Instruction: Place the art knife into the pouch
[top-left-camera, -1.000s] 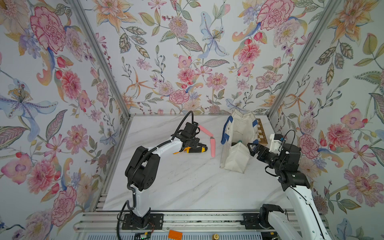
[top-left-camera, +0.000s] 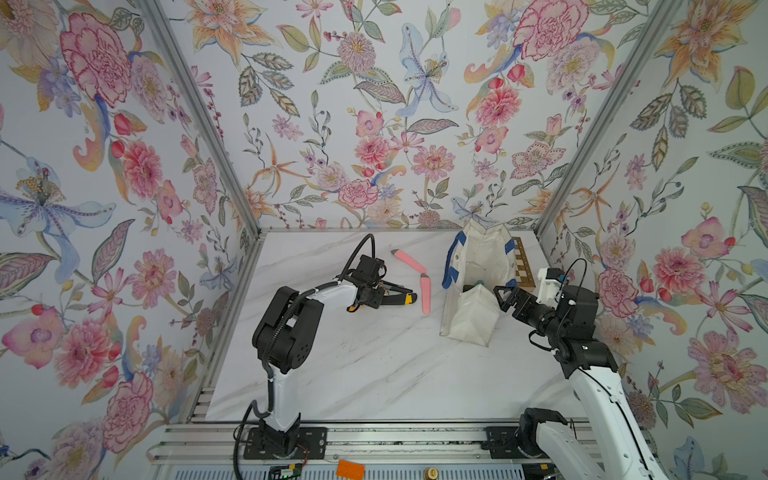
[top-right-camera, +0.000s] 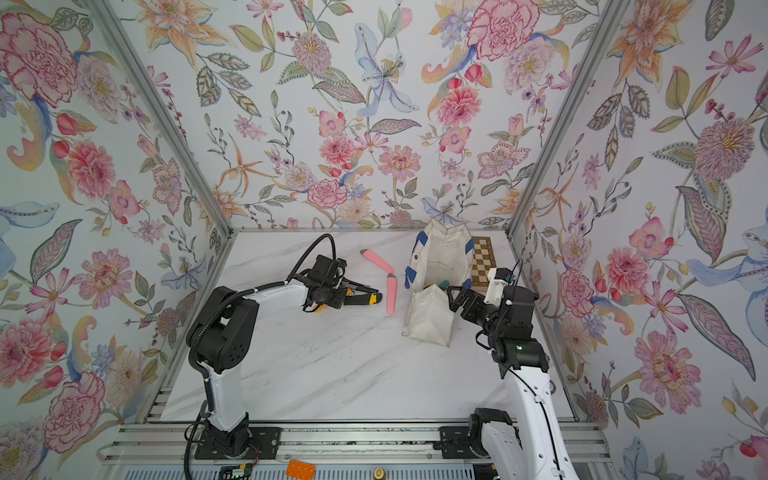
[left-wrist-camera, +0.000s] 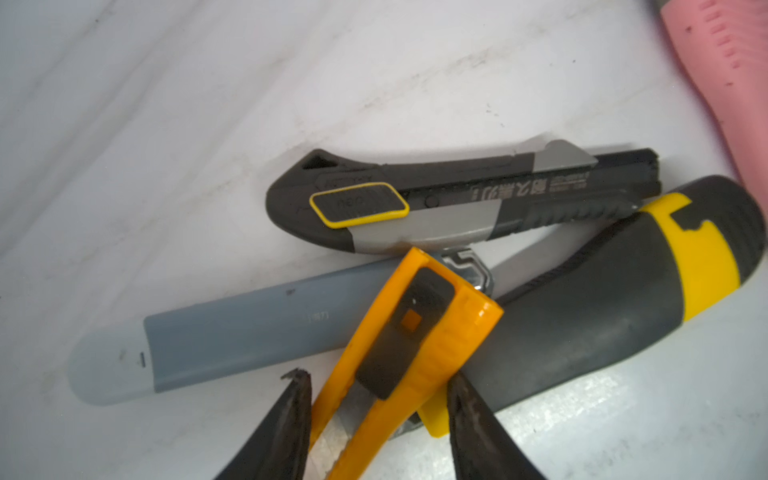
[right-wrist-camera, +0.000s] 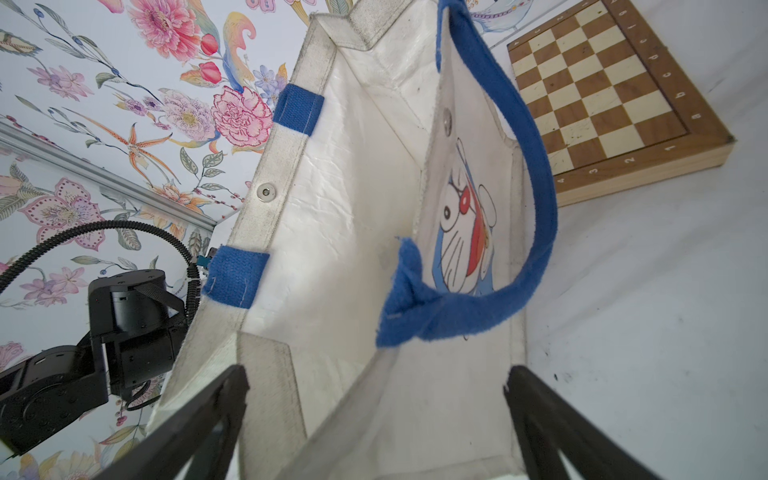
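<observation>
Several art knives lie bunched on the table: an orange one (left-wrist-camera: 430, 339) on top, a grey-blue one (left-wrist-camera: 240, 324), a black-grey one (left-wrist-camera: 448, 200) and a black-yellow one (left-wrist-camera: 584, 312). My left gripper is low over them, part open, its fingers on either side of the orange knife; contact is unclear. The white canvas pouch (top-left-camera: 472, 312) with blue trim stands open at the right. My right gripper is open at the pouch's near side, its fingers around the fabric without visibly closing on it.
Two pink knives (top-left-camera: 425, 294) lie between the pile and the pouch. A wooden chessboard (right-wrist-camera: 616, 104) lies behind the pouch at the right. The front and left of the table are clear.
My left gripper has moved left and a little down over the knife pile since a second ago. The right arm and the pouch look unchanged.
</observation>
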